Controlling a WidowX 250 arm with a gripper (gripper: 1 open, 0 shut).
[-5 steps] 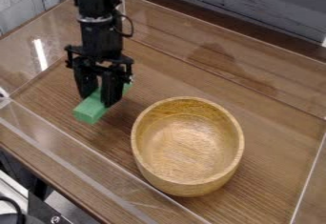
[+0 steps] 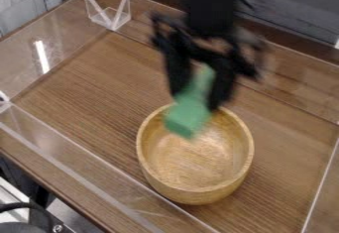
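Observation:
My gripper point(image 2: 199, 73) is a large, motion-blurred dark shape at the upper middle of the camera view, shut on a blurred green object point(image 2: 193, 108). The object is over a round wooden bowl point(image 2: 196, 173), covering part of its far rim. Whether it touches the bowl cannot be told.
The wooden table point(image 2: 79, 98) has clear room at the left and right. A small clear plastic item point(image 2: 109, 11) stands near the back left. A dark item point(image 2: 20, 217) sits at the bottom left corner.
The gripper has moved right with the green object, from the left part of the table to over the bowl.

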